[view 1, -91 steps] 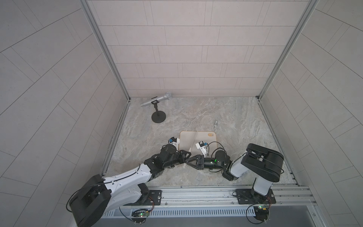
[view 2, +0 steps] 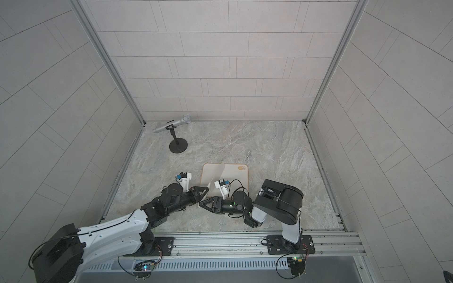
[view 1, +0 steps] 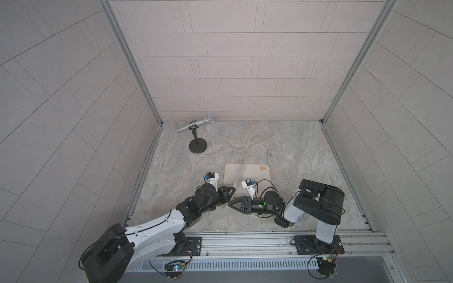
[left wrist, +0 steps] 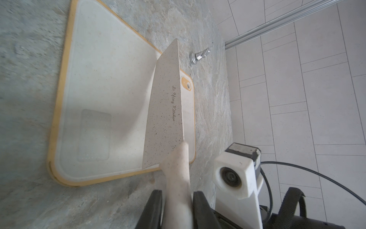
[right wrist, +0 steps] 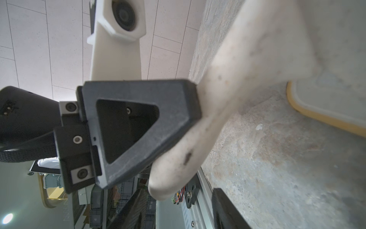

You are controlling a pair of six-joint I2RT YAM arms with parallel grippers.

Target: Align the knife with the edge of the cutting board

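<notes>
A pale speckled knife (left wrist: 163, 106) is held up over the cutting board (left wrist: 99, 68), its blade pointing toward the far side and its handle over the near edge. My left gripper (view 1: 230, 193) is at the handle; in the left wrist view its dark fingers flank the handle, contact unclear. My right gripper (view 2: 202, 204) is at the handle's end, low near the board's front; in the right wrist view the handle runs by its fingers, and whether it grips cannot be told.
A microphone on a black stand (view 1: 198, 145) is at the back left. A small metal object (left wrist: 200, 55) sits behind the board. The counter's sides are clear.
Both arms have shifted slightly left, the right gripper a little toward the front as well. The knife's handle end appears to have moved slightly with them.
</notes>
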